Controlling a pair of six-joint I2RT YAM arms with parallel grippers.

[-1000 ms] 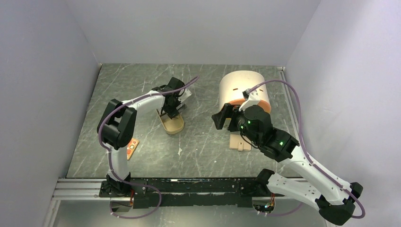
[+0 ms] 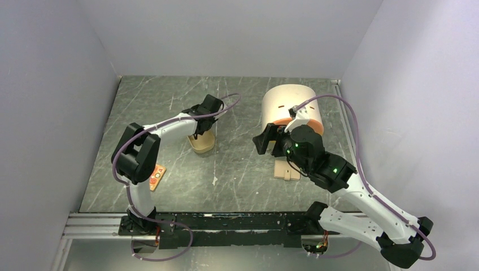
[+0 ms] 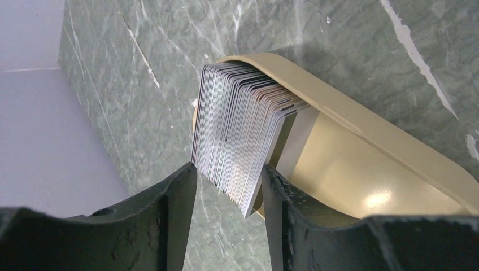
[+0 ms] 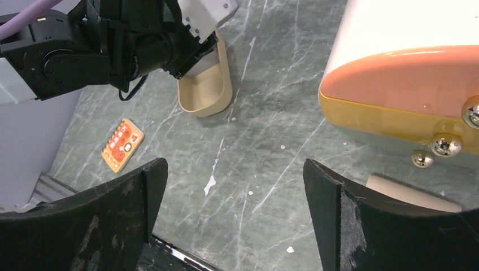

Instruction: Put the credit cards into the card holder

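A tight stack of thin white cards (image 3: 234, 127) stands on edge in one end of a beige open tray (image 3: 350, 124). Both fingertips of my left gripper are at the stack's lower part, one on either side. They stand part open, and whether they press on the cards cannot be told. From above, the left hand hides most of the stack, with the tray's (image 2: 202, 144) rounded end showing. My right gripper is open and empty, to the right above the table. A flat beige case with a strap (image 2: 287, 169), perhaps the card holder, lies below the right hand.
A big white and orange rounded object (image 2: 291, 104) with metal knobs stands behind the right hand. An orange patterned card or pack (image 2: 157, 176) lies near the left arm's base. Between the tray and the beige case, the table (image 2: 237, 164) is clear.
The tray has shifted slightly left and toward the back, and the left hand has turned and moved a little. The right arm has not moved.
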